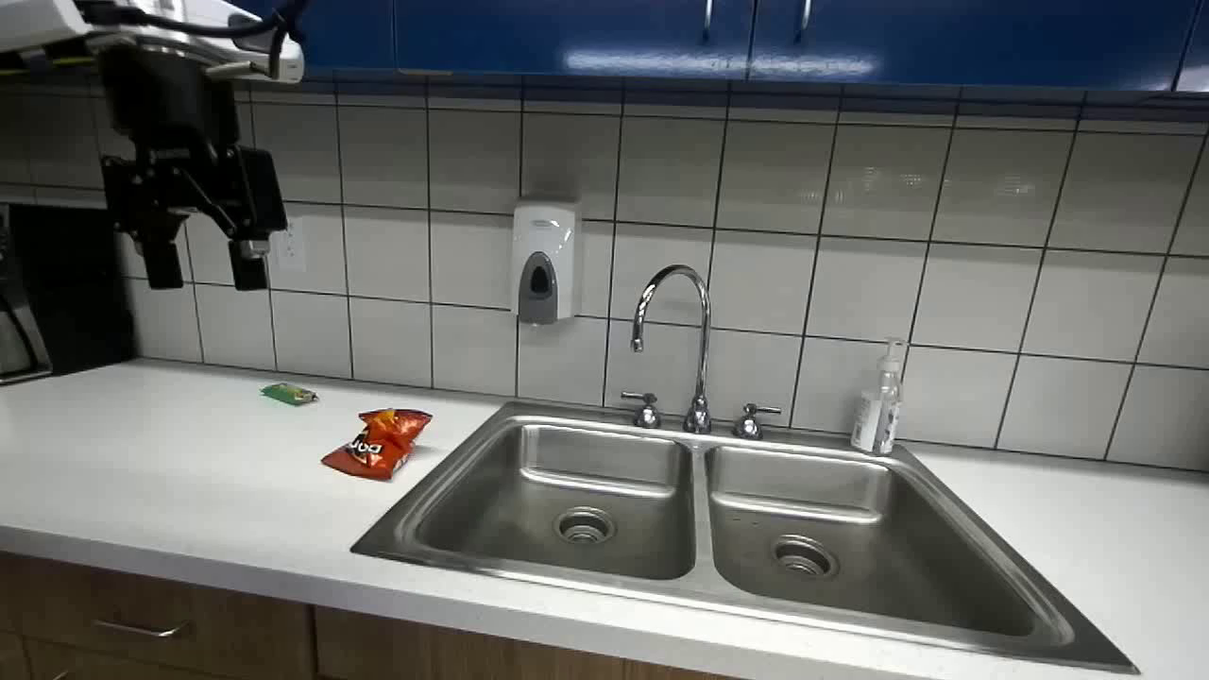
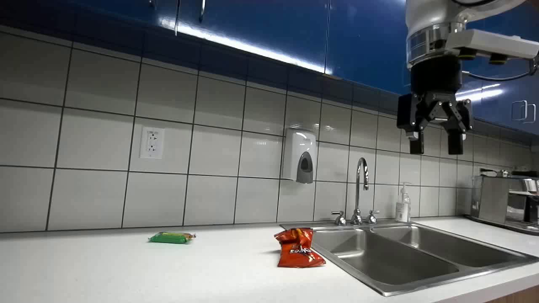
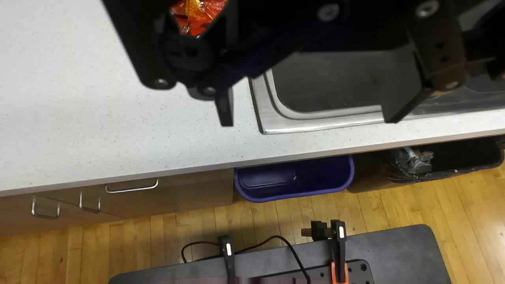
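High above the counter, my gripper (image 1: 206, 278) hangs open and pointing down, with nothing between its fingers. The wrist view looks down past the spread fingertips (image 3: 225, 111) onto the counter's front edge and the sink. A crumpled red snack bag (image 1: 382, 444) lies on the counter to the left of the sink; the wrist view catches only part of that red bag (image 3: 195, 14), behind the gripper's linkage. Farther left, near the tiled wall, a small green wrapped packet (image 2: 172, 237) lies flat. It is out of sight in the wrist view.
A double steel sink (image 1: 699, 510) with a curved faucet (image 1: 700, 340) fills the counter's right part. A soap bottle stands behind it, and a dispenser (image 1: 546, 263) is on the wall. Blue cabinets (image 2: 252, 35) hang overhead. Left of the bag, the counter (image 2: 116, 272) is mostly bare.
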